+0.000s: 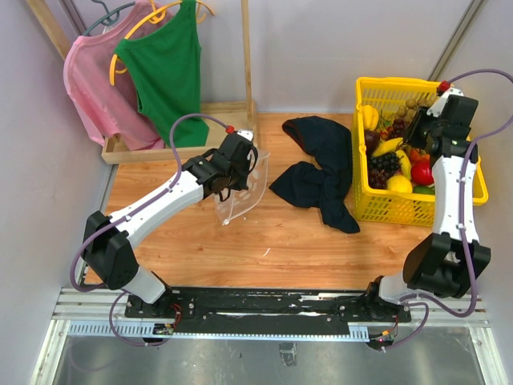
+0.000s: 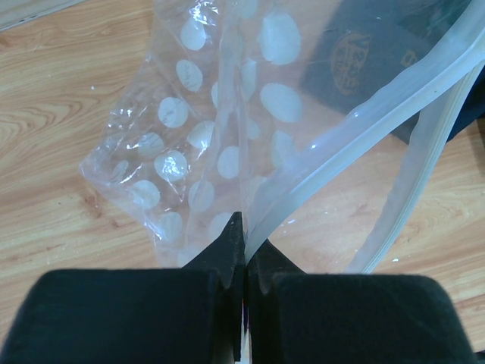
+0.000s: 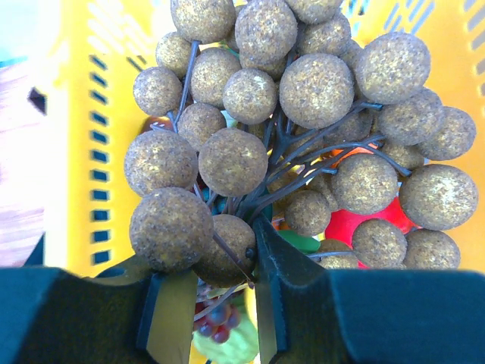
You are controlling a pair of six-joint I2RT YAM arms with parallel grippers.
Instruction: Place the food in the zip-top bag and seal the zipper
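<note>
A clear zip top bag (image 2: pixel 204 144) with white dots has its mouth parted, and its thick zipper edge (image 2: pixel 356 136) runs up to the right. My left gripper is shut on that edge, above the wooden table in the top view. Over at the yellow basket, my right gripper is shut on a bunch of speckled brown longans (image 3: pixel 314 91), gripping it by its dark stems and a lower longan. The bunch fills much of the right wrist view, with the basket below it.
The yellow basket (image 1: pixel 393 207) still contains bananas (image 1: pixel 388 147), a yellow lemon (image 1: pixel 399 184), dark grapes (image 1: pixel 383 167) and a red fruit (image 1: pixel 422 172). Dark cloth (image 1: pixel 321 172) lies between bag and basket. Clothes hang on a wooden rack (image 1: pixel 216 114) at the back left. The front table is clear.
</note>
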